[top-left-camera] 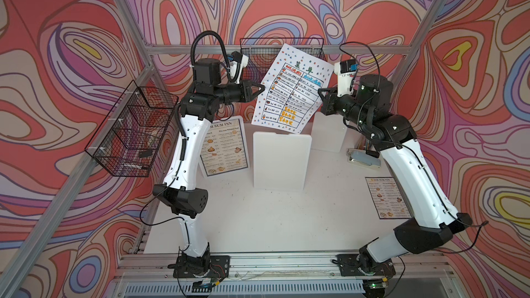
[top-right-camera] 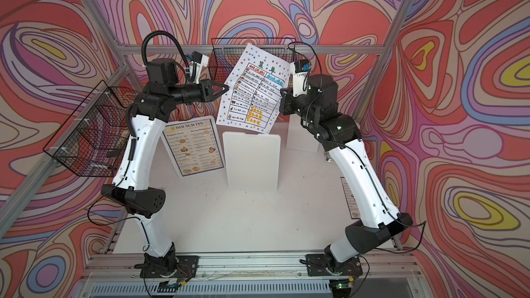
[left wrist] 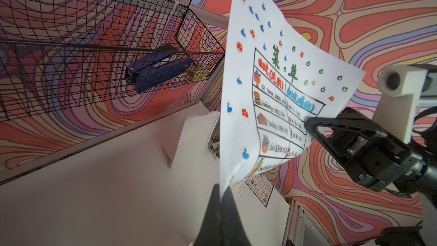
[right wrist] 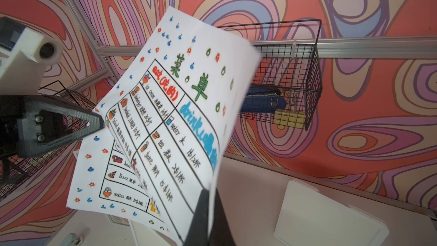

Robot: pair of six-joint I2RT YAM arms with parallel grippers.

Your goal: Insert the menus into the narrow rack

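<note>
A white handwritten menu sheet (top-left-camera: 292, 91) hangs tilted in the air between both arms, its printed face toward the top views. My left gripper (top-left-camera: 262, 87) is shut on the sheet's left edge; in the left wrist view the paper (left wrist: 241, 109) runs down between the closed fingers. On the opposite edge, my right gripper (top-left-camera: 321, 95) is shut on the paper, which bows in the right wrist view. Below the sheet's lower edge a blank white stand (top-left-camera: 281, 161), perhaps the rack, stands upright on the table. Whether it has an open slot cannot be made out.
To the left a stand holds a printed menu (top-right-camera: 194, 146). Another white stand (top-left-camera: 328, 132) is behind on the right, near a clipboard (top-left-camera: 363, 157). A small menu (top-left-camera: 388, 197) lies flat at right. Wire baskets (top-left-camera: 132, 132) hang left and behind. The front table is clear.
</note>
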